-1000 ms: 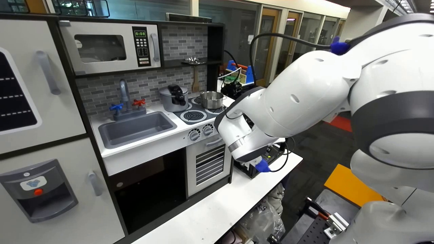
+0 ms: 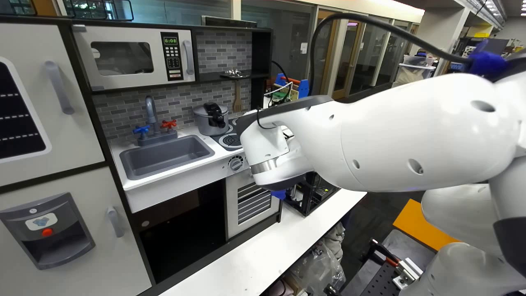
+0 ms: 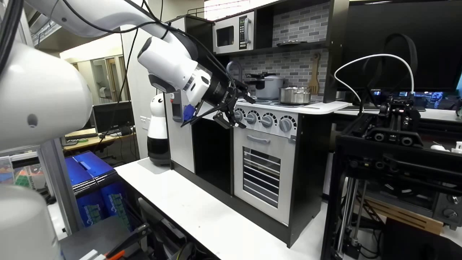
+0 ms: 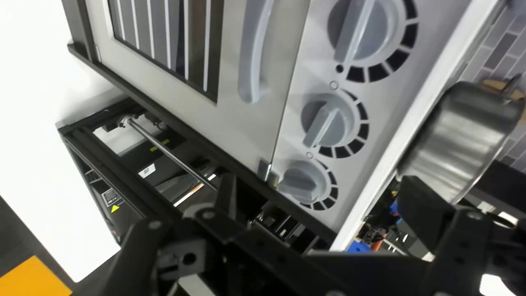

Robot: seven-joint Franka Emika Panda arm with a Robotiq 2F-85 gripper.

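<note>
My gripper (image 3: 245,112) stands open in front of the toy stove's knob panel, its fingers apart with nothing between them. In the wrist view its dark fingers (image 4: 423,209) frame the end of the panel, where a grey knob (image 4: 299,183) sits. The middle knob (image 4: 329,123) and a larger-looking knob (image 4: 367,29) line up above it. A steel pot (image 3: 295,95) rests on the stove top, near the right finger in the wrist view. Behind it stands a grey lidded pot (image 3: 271,89). In exterior view 1 the arm hides the gripper and the steel pot.
Below the knobs is the oven door (image 3: 262,177) with its grey handle (image 3: 258,139). A black-framed machine (image 3: 389,151) stands to the right of the kitchen. The sink (image 2: 167,157) looks empty. The white table top (image 2: 231,264) before the kitchen is largely clear.
In exterior view 1 the arm has stretched out leftward, toward the stove. Its forearm now covers the steel pot and some of the knob panel that showed before.
</note>
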